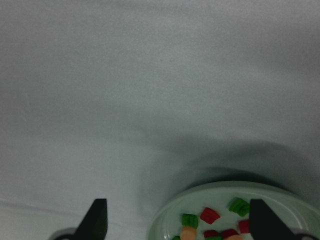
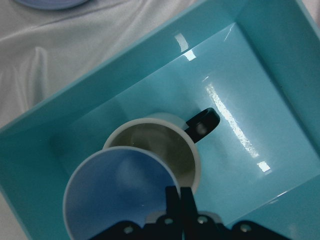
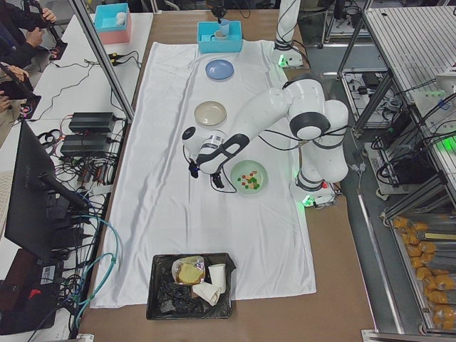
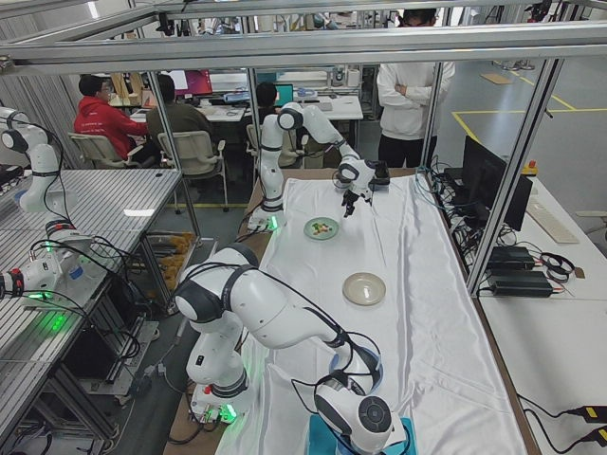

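Observation:
My left gripper (image 3: 205,175) hangs open over the cloth beside the green plate (image 3: 249,177); its wrist view shows that plate's far rim below and small red, green and orange pieces (image 1: 210,215) on it, nothing between the fingers. My right gripper is shut on the rim of a blue cup (image 2: 115,185) over a teal bin (image 2: 260,120), where a white mug (image 2: 187,167) with a black handle stands.
A beige plate (image 4: 363,289) and a blue plate (image 3: 219,69) lie along the white cloth. A black tray (image 3: 168,303) with wrapped items and napkins sits at the near edge.

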